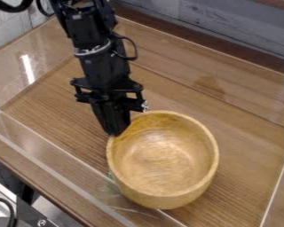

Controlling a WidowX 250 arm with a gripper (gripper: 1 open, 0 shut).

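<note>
A large pale tan bowl [162,164] lies on the wooden surface at the lower middle, empty inside. My black gripper [114,124] points down at the bowl's back left rim, its tips touching or very close to it. The gripper looks shut; whether the thin rim is between its fingers cannot be made out. Something small and greenish, mostly hidden, shows under the bowl's front left side.
Wooden tabletop [222,89] is clear behind and right of the bowl. A pale wall [233,27] runs along the back. Dark cabling sits at the lower left corner.
</note>
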